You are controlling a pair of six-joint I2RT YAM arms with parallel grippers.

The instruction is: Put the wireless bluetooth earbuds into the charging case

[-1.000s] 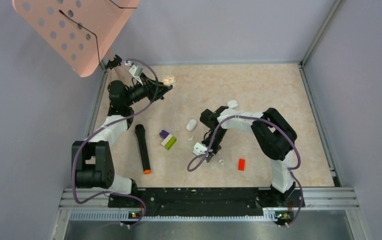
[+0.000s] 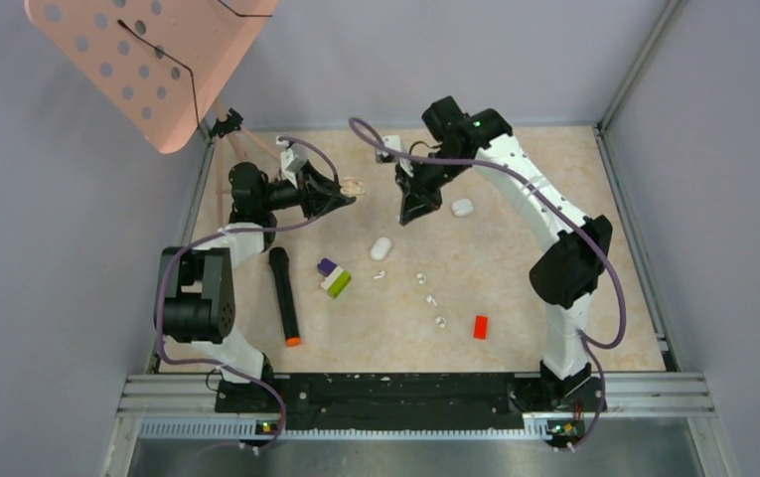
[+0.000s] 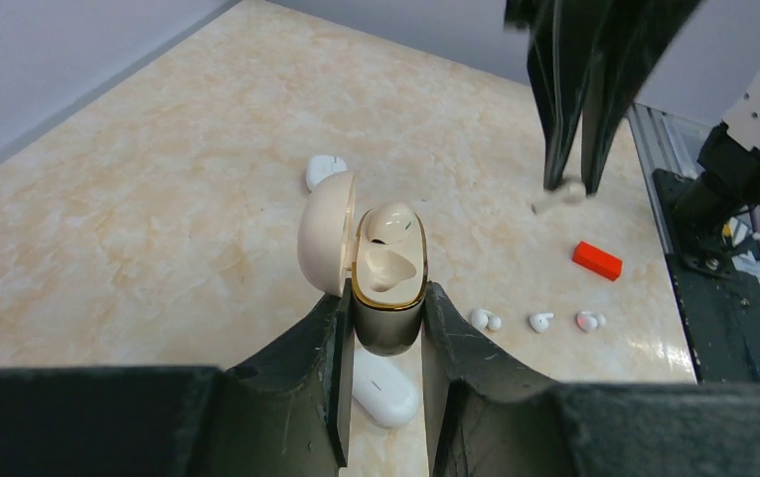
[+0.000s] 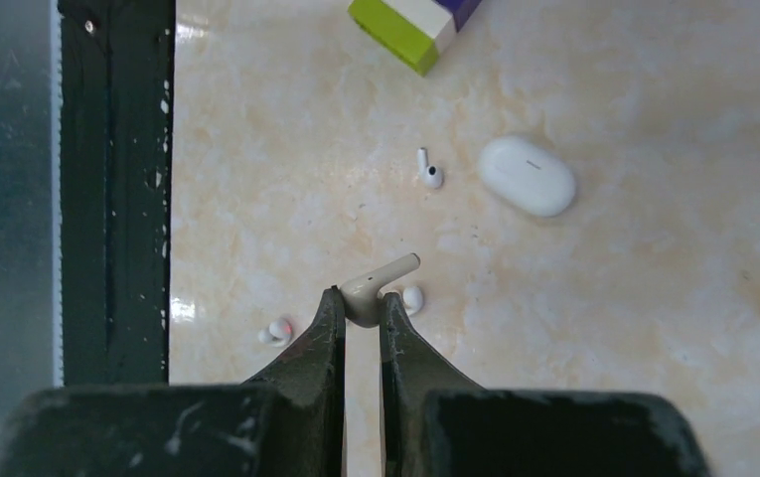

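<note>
My left gripper [image 2: 341, 196] is shut on an open charging case [image 3: 387, 260], held upright above the table with lid raised and two cavities showing. My right gripper is shut on a white earbud [image 4: 390, 268], stem pointing up-right; in the top view it hovers right of the case, apart from it. Loose earbuds [image 2: 421, 278] lie on the table. A closed white case [image 2: 380, 248] lies in the middle and another white object [image 2: 463, 207] behind it to the right.
Coloured blocks [image 2: 334, 280] and a black microphone [image 2: 286, 294] lie front left; a red block [image 2: 480, 327] is front right. A pink perforated panel [image 2: 147, 60] stands back left. The back of the table [image 2: 525, 149] is largely clear.
My right gripper has lifted from among the front earbuds and moved toward the back with one in it. My left gripper has moved slightly right and forward with the case.
</note>
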